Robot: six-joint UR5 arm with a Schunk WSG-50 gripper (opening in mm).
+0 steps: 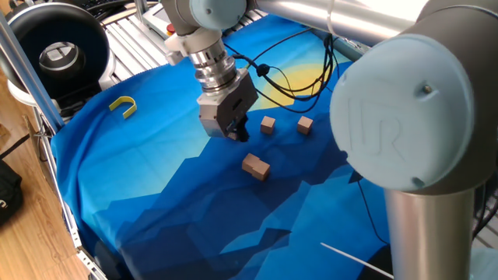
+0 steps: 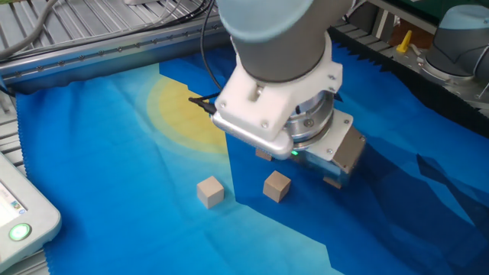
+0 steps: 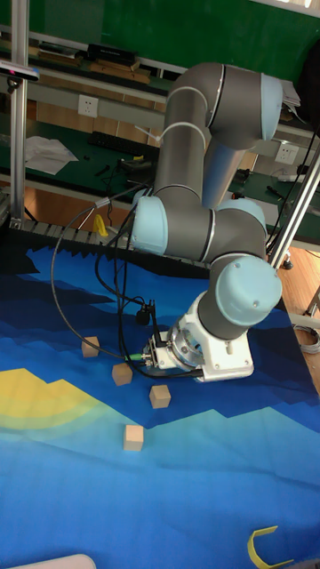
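Note:
Several small wooden cubes lie on the blue printed cloth. In exterior view 1, one cube (image 1: 268,124) and another cube (image 1: 305,124) sit apart, while a pair of cubes (image 1: 256,166) appears together nearer the front. My gripper (image 1: 240,131) points down just left of the nearest single cube and behind the pair, apparently above the cloth. Exterior view 2 shows a pale cube (image 2: 210,192) and a second cube (image 2: 276,186) clear of the arm; the wrist partly covers another cube (image 2: 263,153). The gap between my fingers is not clear in any view.
A yellow curved piece (image 1: 123,106) lies at the cloth's far left. Black cables (image 1: 299,85) loop beside the wrist. A thin white stick (image 1: 354,259) is near the front right. The cloth's left and front areas are mostly bare.

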